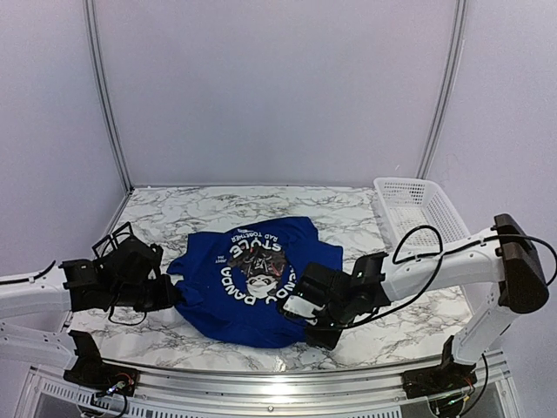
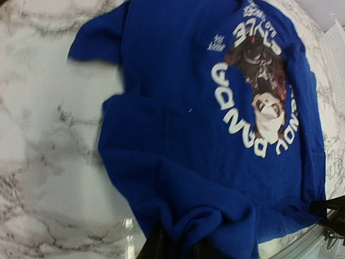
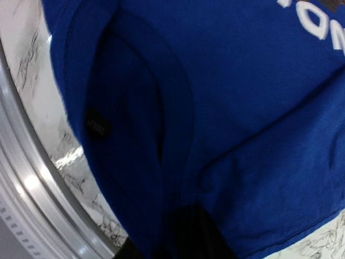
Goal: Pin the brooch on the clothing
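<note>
A blue T-shirt [image 1: 218, 305] with white lettering and a printed picture lies spread on the marble table, printed side up. My left gripper [image 1: 170, 292] is low at the shirt's left edge; in the left wrist view bunched cloth covers most of its fingers. My right gripper [image 1: 309, 331] is at the near right edge, its fingertips mostly hidden by cloth in the right wrist view. Whether either still grips the cloth is unclear. The brooch is not visible; the left arm covers the place where the small black cases stood.
A white perforated basket [image 1: 422, 193] stands at the back right. The marble table [image 1: 165, 209] is otherwise bare behind the shirt. A metal rail [image 1: 261, 366] runs along the front edge.
</note>
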